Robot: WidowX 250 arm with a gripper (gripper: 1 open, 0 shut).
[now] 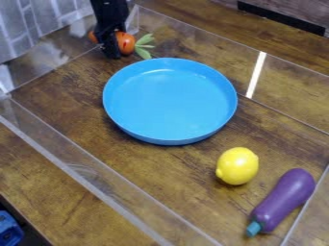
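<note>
My dark gripper (112,40) reaches in from the top left and is shut on an orange carrot (126,43) with pale green leaves, which lies at the back left near the clear wall, just behind a blue plate (167,101). The fingertips are dark and partly hidden against the carrot.
A yellow lemon (238,166) and a purple eggplant (282,200) lie at the front right of the wooden surface. Clear plastic walls border it. The front left and the back right are free.
</note>
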